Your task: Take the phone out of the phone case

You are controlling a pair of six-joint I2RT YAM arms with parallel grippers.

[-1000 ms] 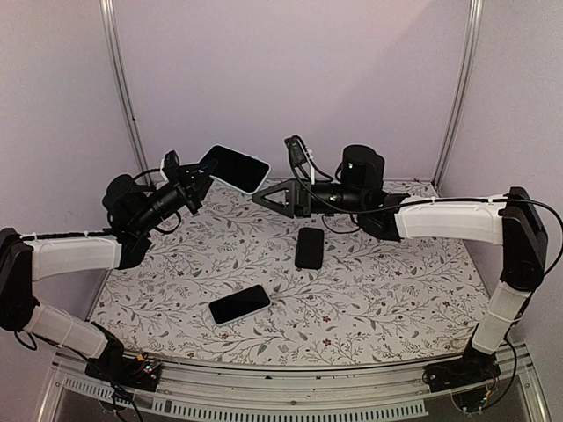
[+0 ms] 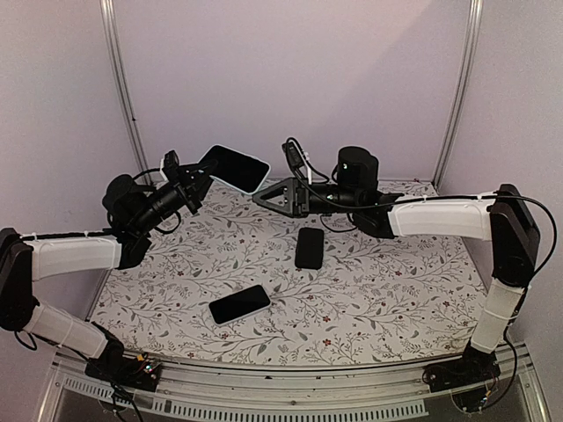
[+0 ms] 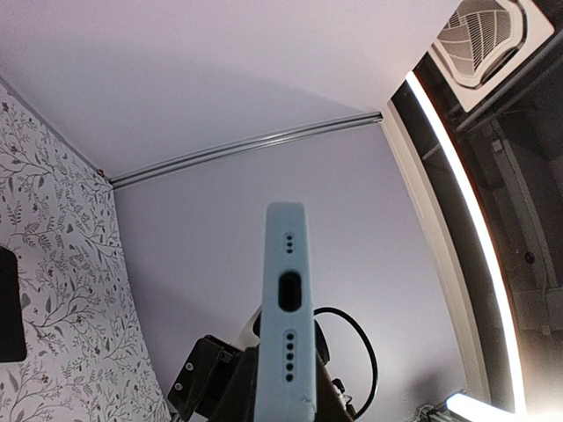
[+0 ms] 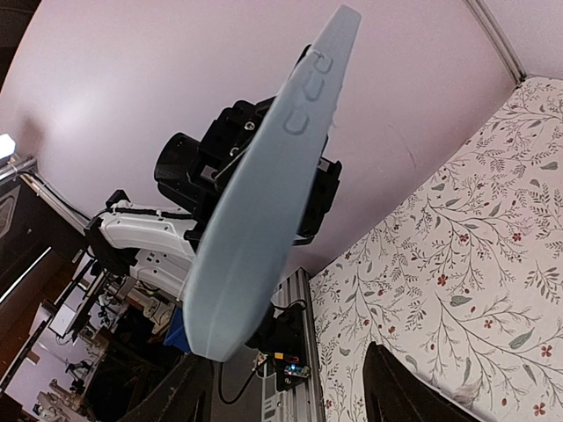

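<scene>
My left gripper (image 2: 208, 169) is shut on one end of a phone in a pale blue case (image 2: 236, 169), held tilted above the table with its black screen showing in the top view. In the left wrist view, the case's end (image 3: 289, 352) with its port cutout points up between my fingers. The phone appears fully seated in the case. My right gripper (image 2: 259, 199) is part open near the case's free lower corner. From the right wrist view, the case (image 4: 264, 211) stands beyond my open fingers (image 4: 384, 382); contact cannot be made out there.
A black-screened phone (image 2: 239, 304) lies at the front of the table, and a smaller dark phone-shaped object (image 2: 310, 248) lies behind it to the right. Elsewhere the flower-patterned tabletop (image 2: 387, 308) is clear, with walls around it.
My right arm has shifted a little to the left, with its fingers staying close to the case's corner. The left arm and the cased phone have not moved.
</scene>
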